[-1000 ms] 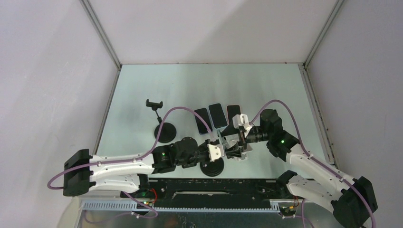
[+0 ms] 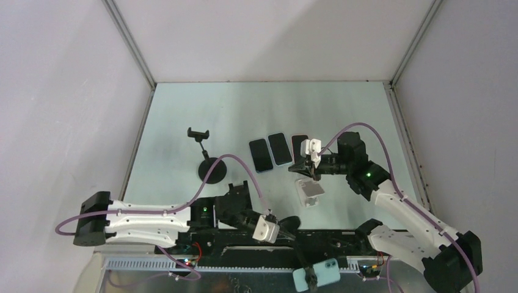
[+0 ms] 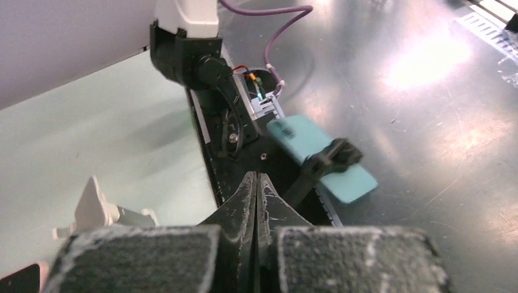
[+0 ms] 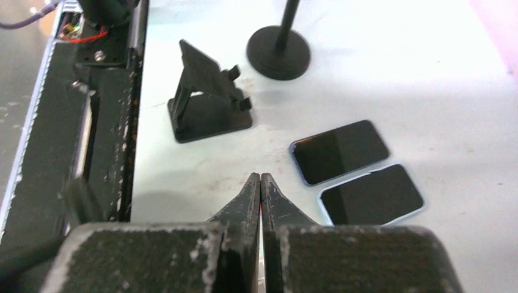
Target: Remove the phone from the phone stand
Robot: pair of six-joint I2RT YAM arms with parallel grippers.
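A teal phone point(image 2: 330, 273) hangs out past the table's front edge, still in the black clamp point(image 3: 333, 157) of its phone stand. The stand is tipped over toward the front, its round base point(image 2: 289, 224) tilted up near the edge. My left gripper is shut, its fingertips together with no visible gap; the stand's post passes behind them. Above the table, my right gripper is shut with nothing between its fingers, well away from the phone.
Several dark-screened phones lie flat behind, including a left one point(image 2: 261, 155). A white stand point(image 2: 310, 191) is below the right gripper. Another black stand point(image 2: 212, 171) is at left; a folding black stand point(image 4: 207, 97) sits near the front edge. The back of the table is otherwise clear.
The phone and its stand have toppled forward over the front edge. My right gripper went from open around the phone to shut and empty. Its fingers missed the teal phone in the black clamp as they came together.
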